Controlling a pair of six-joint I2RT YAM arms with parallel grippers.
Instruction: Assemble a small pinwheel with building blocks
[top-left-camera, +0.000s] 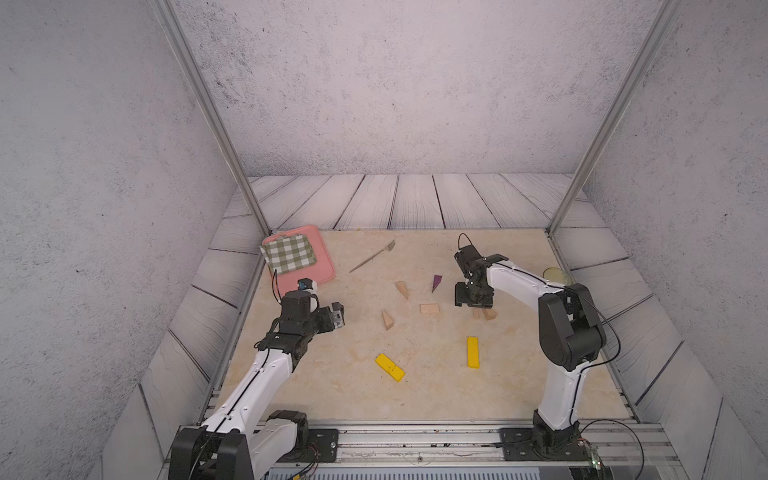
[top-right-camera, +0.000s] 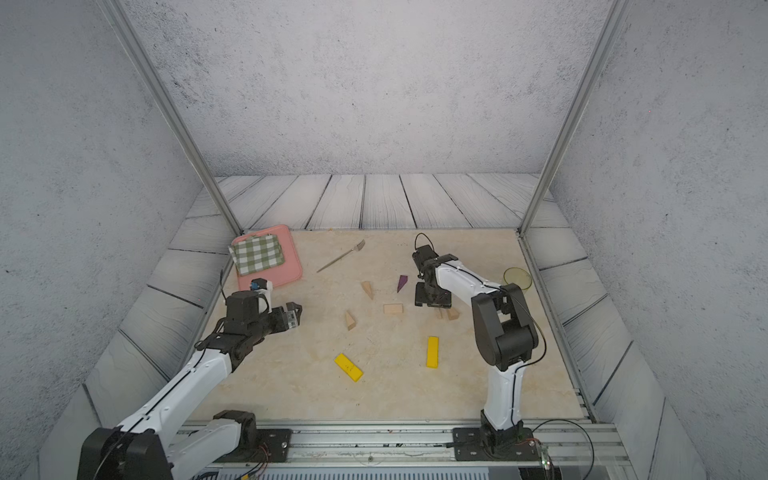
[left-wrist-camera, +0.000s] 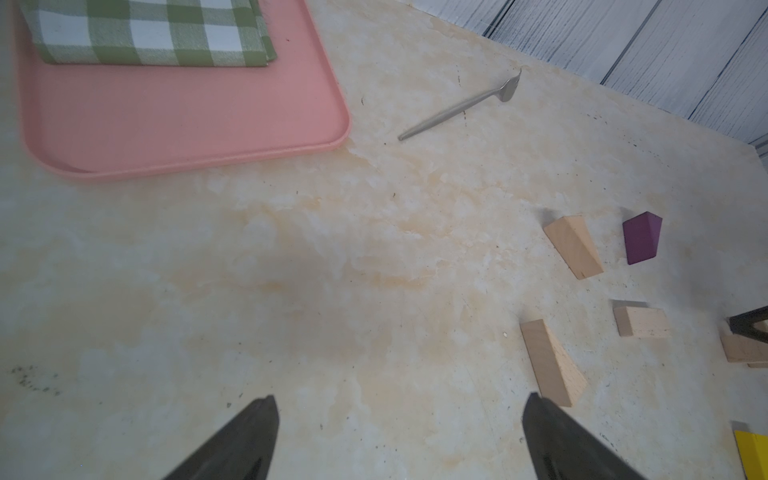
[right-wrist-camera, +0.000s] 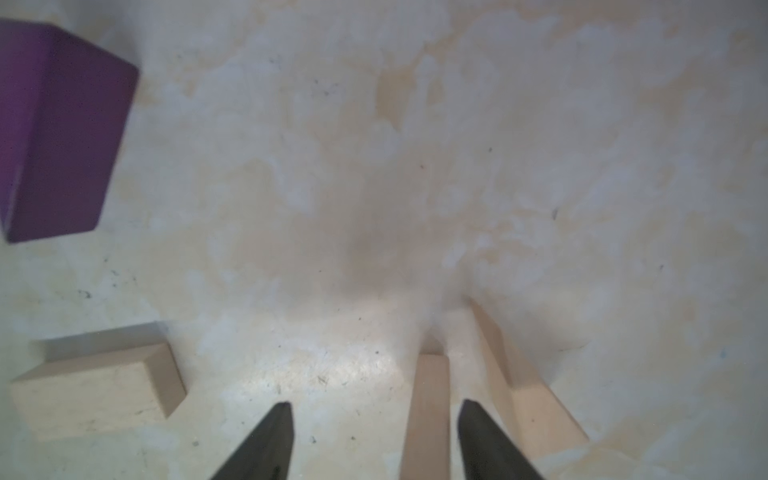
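Note:
My right gripper is low over a long pale wooden piece (right-wrist-camera: 429, 416), its fingers partly apart on either side, with a wooden wedge (right-wrist-camera: 524, 400) just right of that piece. A small pale block (right-wrist-camera: 88, 388) and a purple wedge (right-wrist-camera: 68, 128) lie to their left. Two more wooden wedges (left-wrist-camera: 552, 360) (left-wrist-camera: 572, 244) lie mid-table, alongside two yellow blocks (top-left-camera: 389, 367) (top-left-camera: 473, 352) nearer the front. My left gripper stands open above the left side of the table, nothing between its fingers.
A pink tray (top-left-camera: 320, 264) with a checked cloth (top-left-camera: 288, 253) sits at the back left, a fork (top-left-camera: 372, 256) beside it. A round yellowish disc (top-right-camera: 517, 278) lies at the right edge, behind the right arm. The centre-left of the table is clear.

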